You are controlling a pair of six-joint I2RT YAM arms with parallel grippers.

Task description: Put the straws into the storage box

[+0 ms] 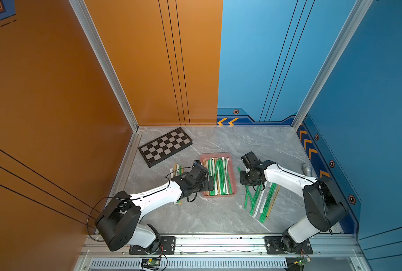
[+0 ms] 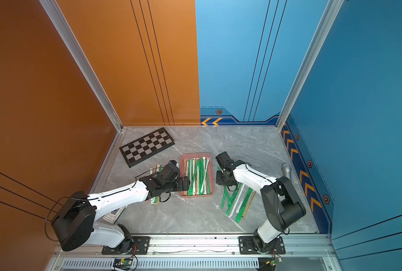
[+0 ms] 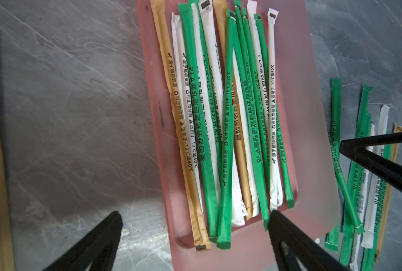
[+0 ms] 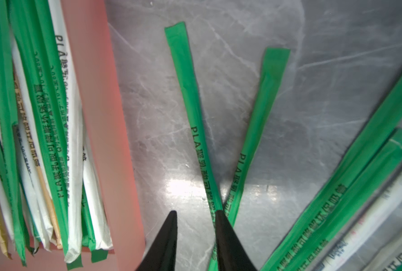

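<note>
The pink storage box (image 1: 233,187) stands mid-table and holds several green, white and brown wrapped straws (image 3: 228,135). My left gripper is open above the box's left side and near end, with no straw between its fingers. On the right side of the box my right gripper hangs open over the table, nothing held. Below it, a green straw (image 4: 194,103) crosses another green straw (image 4: 259,113) on the bare table. Several more straws (image 2: 243,203), green, white and brown, lie to the right. Another group of straws (image 2: 155,200) lies left of the box, partly hidden by the left arm.
A black-and-grey checkered board (image 1: 164,146) rests at the back left. At the far right stands a grey rounded object (image 1: 307,169). The table behind the box is clear, as is the strip in front of it.
</note>
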